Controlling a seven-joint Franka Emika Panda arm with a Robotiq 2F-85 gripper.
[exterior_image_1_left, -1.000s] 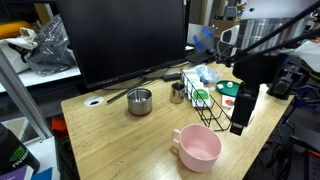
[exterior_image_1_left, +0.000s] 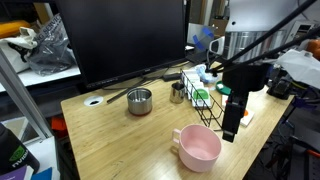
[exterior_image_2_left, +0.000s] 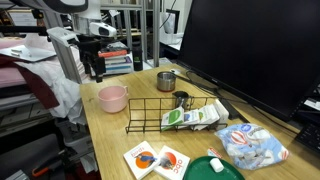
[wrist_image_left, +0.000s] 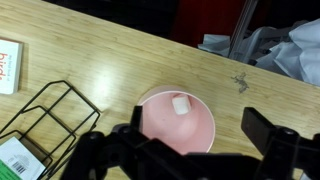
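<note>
A pink cup-like bowl (exterior_image_1_left: 200, 150) with a small handle stands upright near the table edge in exterior view 1. It also shows as a pink bowl (exterior_image_2_left: 113, 98) at the left in exterior view 2. From the wrist view I look down into the pink bowl (wrist_image_left: 178, 122); a small pale item (wrist_image_left: 180, 104) appears inside. My gripper (exterior_image_1_left: 237, 128) hangs above the table, to the right of the bowl in exterior view 1. Its dark fingers (wrist_image_left: 262, 132) are spread wide in the wrist view, with nothing held; they flank the bowl from above.
A black wire rack (exterior_image_2_left: 160, 112) stands near the bowl, holding packets. Metal pot (exterior_image_1_left: 140, 100) and metal cup (exterior_image_1_left: 178, 92) stand farther back, by the monitor (exterior_image_1_left: 130, 40). Cards (exterior_image_2_left: 155, 158), a green plate (exterior_image_2_left: 212, 168) and a plastic bag (exterior_image_2_left: 252, 137) lie elsewhere. Left of the bowl is clear table.
Compared with about a second ago, my gripper has shifted slightly left in exterior view 1 and changed its angle. The pink bowl has stayed in place.
</note>
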